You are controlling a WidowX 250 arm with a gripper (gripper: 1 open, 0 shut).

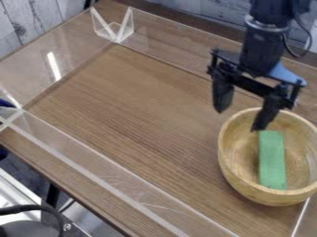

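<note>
My gripper [243,104], dark and open, hangs over the upper part of a round wooden bowl [243,182] at the right. No object shows between its fingers. A green rectangular block [272,159] lies inside the bowl, below and to the right of the gripper.
A wide stretch of bare wooden table [124,102] fills the middle and left. A small clear plastic piece [111,28] stands at the back left. A dark curved object [31,222] sits at the lower left edge.
</note>
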